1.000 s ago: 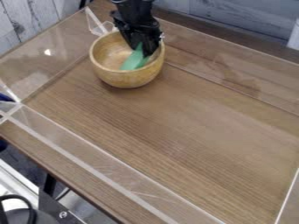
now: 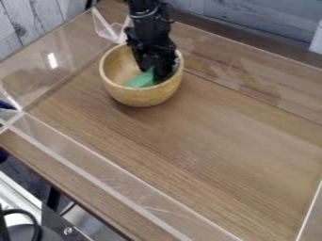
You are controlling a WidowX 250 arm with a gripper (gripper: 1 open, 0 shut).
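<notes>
A wooden bowl [image 2: 138, 94] sits toward the back of the table, with a green object [image 2: 138, 80] inside it. The black gripper [image 2: 153, 70] reaches down from the top into the bowl, at the green object. The dark fingers overlap, so whether they are closed on it cannot be seen.
The wooden table [image 2: 189, 169] is bare in front of the bowl and to its right. A clear plastic piece stands behind the bowl at the left. A dark cable lies at the bottom left.
Over the last second the bowl, the green object and the gripper have moved toward the front of the table.
</notes>
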